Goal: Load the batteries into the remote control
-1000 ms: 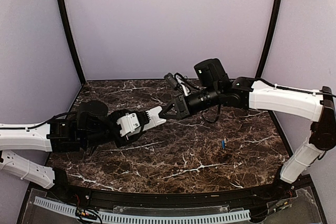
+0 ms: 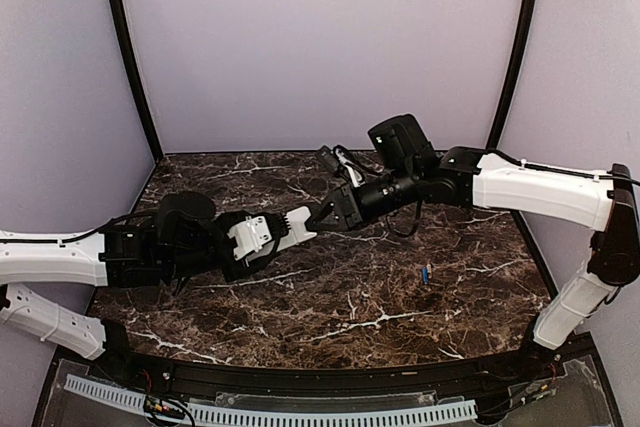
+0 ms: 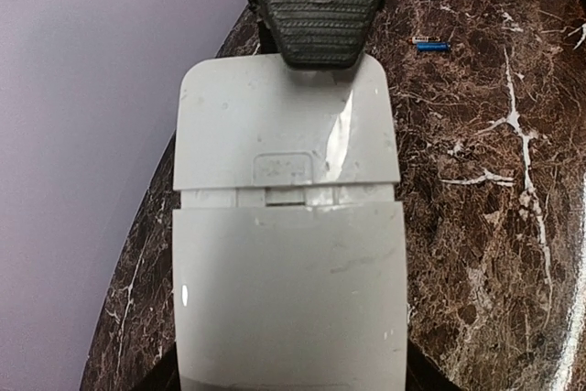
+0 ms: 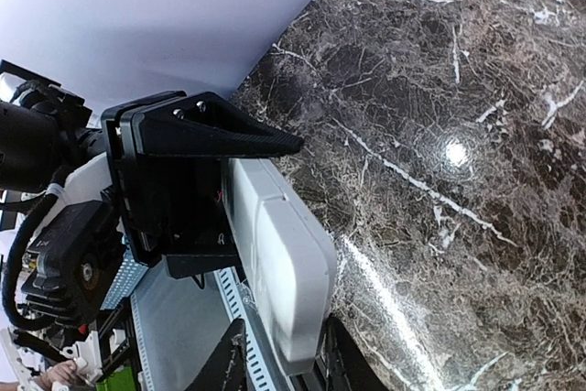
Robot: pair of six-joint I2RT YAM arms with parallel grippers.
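Observation:
The white remote control is held in the air by my left gripper, which is shut on it. In the left wrist view its back faces the camera, and a narrow gap separates the battery cover from the body. One dark fingertip of my right gripper rests over the cover's far end. The right wrist view shows this gripper's fingers standing apart at that end of the remote. Two small batteries, one blue and one whitish, lie side by side on the table.
The dark marbled table is bare apart from the batteries at its right. Pale walls stand at the back and sides. A white slotted rail runs along the front edge.
Both grippers and the remote have shifted very slightly to the right in the top view. The right gripper has dipped a little. The batteries have not moved.

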